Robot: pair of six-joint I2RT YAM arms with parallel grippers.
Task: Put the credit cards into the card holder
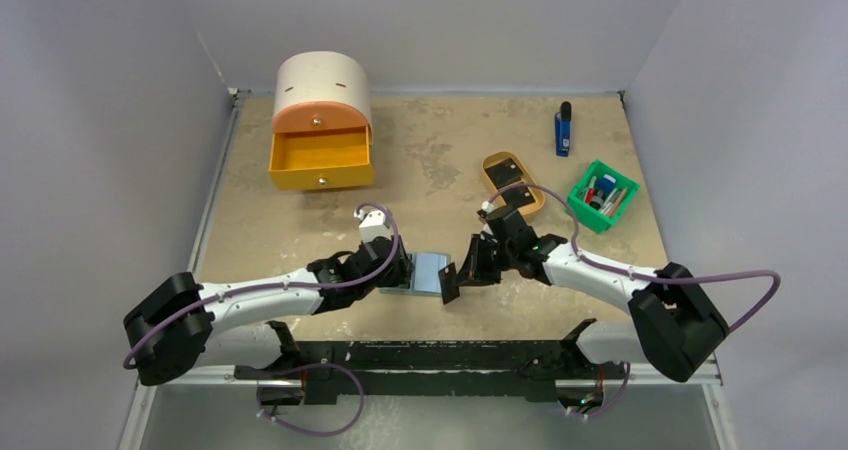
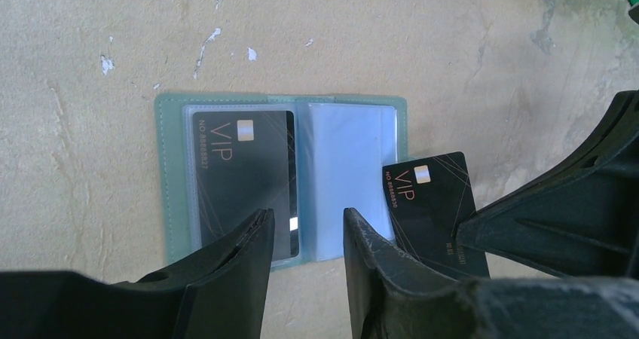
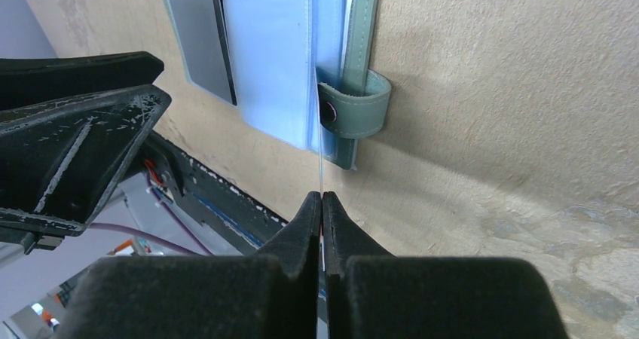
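Note:
The card holder (image 2: 175,181) lies open flat on the table, blue-green with clear sleeves; a black VIP card (image 2: 245,173) shows in its left side. Its right sleeve (image 2: 339,166) looks empty. My left gripper stands open above the holder, nothing between its fingers. A second black VIP card (image 2: 429,203) is pinched by one side in my right gripper, which is shut on it. Seen edge-on in the right wrist view, that card reaches the holder's right edge near the strap (image 3: 358,107); whether it touches the sleeve I cannot tell.
A tan tray (image 1: 490,160) with more black cards stands behind the right arm. Farther right are a green basket (image 1: 575,208) of pens and a blue stapler (image 1: 563,135). A yellow-drawered box (image 1: 322,177) sits back left. The table's middle is clear.

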